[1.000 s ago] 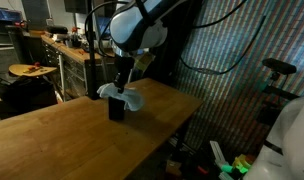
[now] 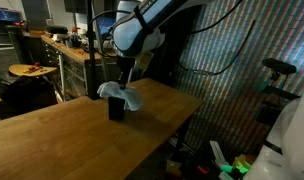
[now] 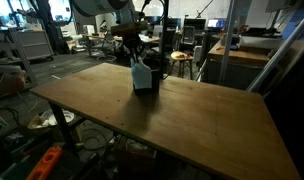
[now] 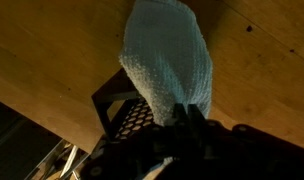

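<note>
A pale blue-white cloth (image 2: 119, 93) hangs from my gripper (image 2: 124, 82), which is shut on it. In the wrist view the fingertips (image 4: 180, 116) pinch the bunched cloth (image 4: 170, 55), and the rest spreads away from them. A black mesh container (image 2: 116, 109) stands on the wooden table directly below and beside the cloth. Part of the cloth overlaps the container's rim, and in exterior view 2 the cloth (image 3: 141, 77) hangs in front of the container (image 3: 154, 82). The container's inside is mostly hidden.
The wooden table (image 3: 202, 120) is otherwise bare, with wide free room around the container. A dark curtain (image 2: 232, 70) stands beyond the table, and benches with clutter lie in the background.
My arm has shifted slightly in exterior view 1, the cloth still in the gripper. The container has stayed in place.
</note>
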